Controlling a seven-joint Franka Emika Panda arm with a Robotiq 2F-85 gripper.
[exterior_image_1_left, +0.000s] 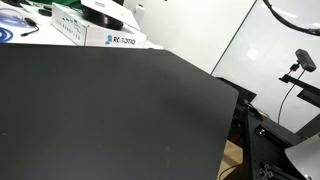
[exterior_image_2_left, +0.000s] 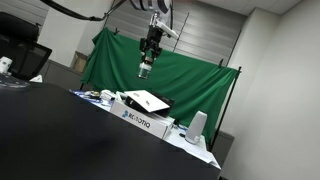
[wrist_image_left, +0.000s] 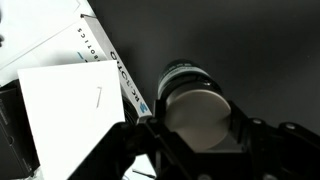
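A can-like container (wrist_image_left: 197, 118) with a round coppery-beige end and a dark side lies between the fingers of my gripper in the wrist view. The gripper is shut on it. Exterior view 2 shows my gripper (exterior_image_2_left: 149, 52) high above the table, pointing down, with the container (exterior_image_2_left: 145, 70) hanging below it, dark greenish with a pale band. It is clear of the boxes beneath. Neither gripper nor container can be made out clearly in exterior view 1.
A white Robotiq box (exterior_image_1_left: 98, 30) stands at the back of the black table (exterior_image_1_left: 110, 100), with a white flat item (exterior_image_2_left: 149, 101) on top. Cables (exterior_image_1_left: 15, 24) lie at the back left. A white rounded device (exterior_image_2_left: 197, 126) stands to the right. Most of the tabletop is bare.
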